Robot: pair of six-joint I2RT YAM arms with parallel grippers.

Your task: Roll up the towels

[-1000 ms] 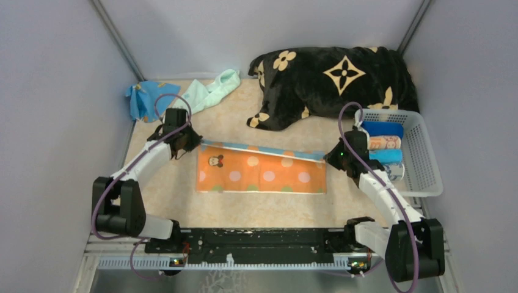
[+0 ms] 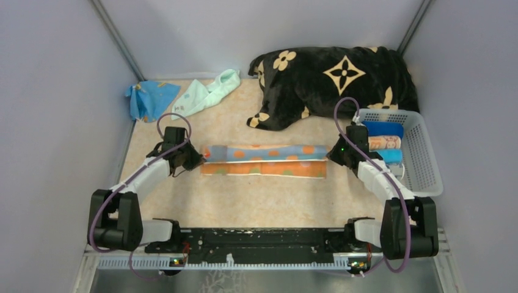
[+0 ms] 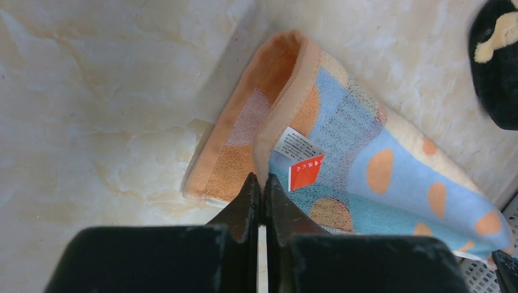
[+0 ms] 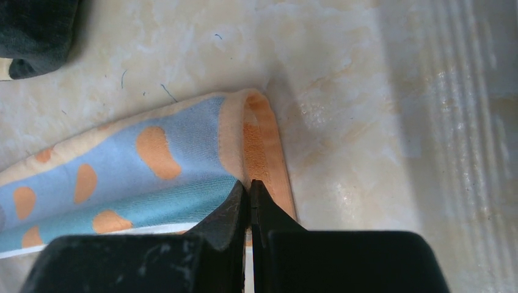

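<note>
An orange towel with a blue, orange-spotted reverse (image 2: 269,154) lies folded lengthwise across the middle of the table, its blue flap over the orange layer (image 2: 262,168). At its left end my left gripper (image 2: 203,160) is shut on the flap's edge; in the left wrist view that edge runs between the fingertips beside a white and red label (image 3: 302,160). My right gripper (image 2: 328,156) is shut on the flap's edge at the right end, and the right wrist view shows the towel's corner (image 4: 235,134) pinched there. The flap looks stretched taut between both grippers.
Behind are a blue cloth (image 2: 153,101), a mint cloth (image 2: 207,93) and a black patterned cushion (image 2: 336,82). A grey basket (image 2: 421,152) with several rolled towels stands close to the right arm. Bare table lies in front of the towel.
My left gripper has drawn its end of the flap toward the front, and now more blue shows and less orange. The towel's front edge has moved back.
</note>
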